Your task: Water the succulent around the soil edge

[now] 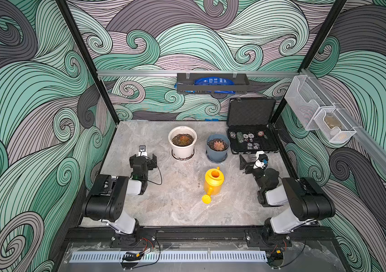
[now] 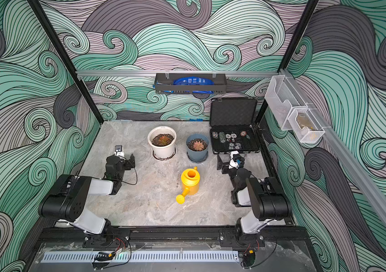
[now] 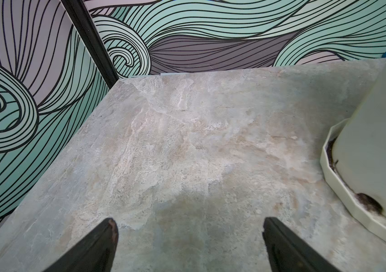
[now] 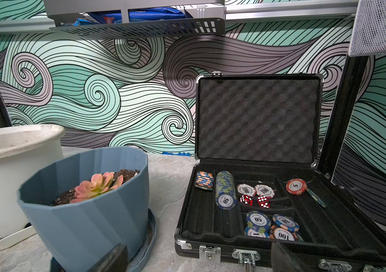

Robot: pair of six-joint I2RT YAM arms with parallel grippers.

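A yellow watering can [image 1: 212, 183] stands upright at the table's centre front, rose toward the front. Behind it, a pink succulent [image 4: 97, 185] grows in dark soil in a blue pot [image 4: 84, 226] on a saucer; a white pot [image 1: 183, 147] with another plant stands to its left. My left gripper is open and empty over bare table, left of the white pot. My right gripper is open and empty, just in front of the blue pot and the case, right of the can.
An open black case [image 4: 258, 120] with chips and dice sits at the back right. Shelves with blue items [image 1: 213, 83] and mesh baskets [image 1: 301, 99] hang on rails. The table [image 1: 174, 195] is clear left of the can and at back left.
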